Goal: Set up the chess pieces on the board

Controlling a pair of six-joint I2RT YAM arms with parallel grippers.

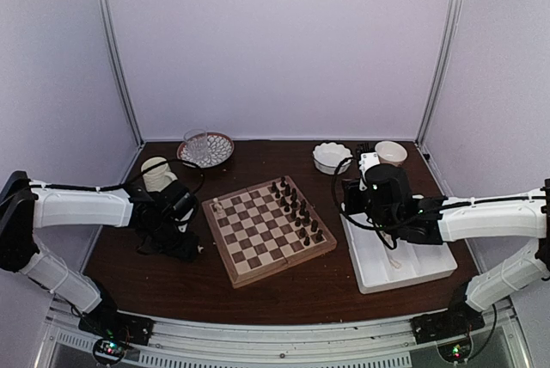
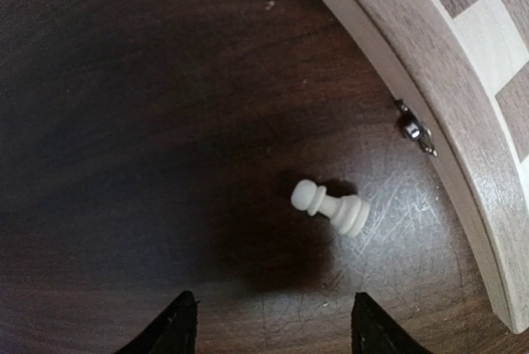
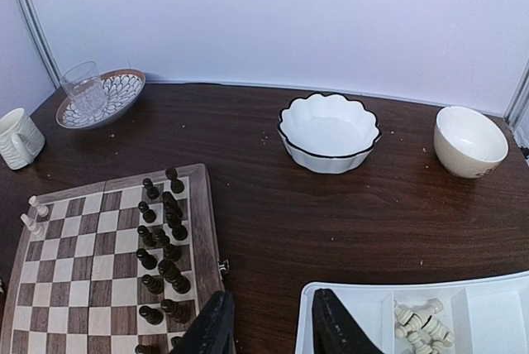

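Observation:
A white pawn (image 2: 329, 208) lies on its side on the dark table, just left of the chessboard (image 1: 236, 275). My left gripper hovers over it, open and empty; the pawn shows ahead of the gap, closer to the right finger. Dark pieces (image 1: 298, 208) stand in two rows along the board's right side. White pieces (image 3: 33, 222) stand in its far left corner. Over at the right, my right gripper is open with nothing between its fingers. More white pieces (image 3: 423, 324) lie heaped in one compartment of the white tray (image 1: 368, 280).
A mug (image 3: 20, 139) is at the far left, near a patterned plate (image 3: 132, 99) with a clear glass (image 3: 83, 89) on it. A scalloped dish (image 3: 329, 135) and a white bowl (image 3: 469, 141) stand at the back right. Table in front of the board is bare.

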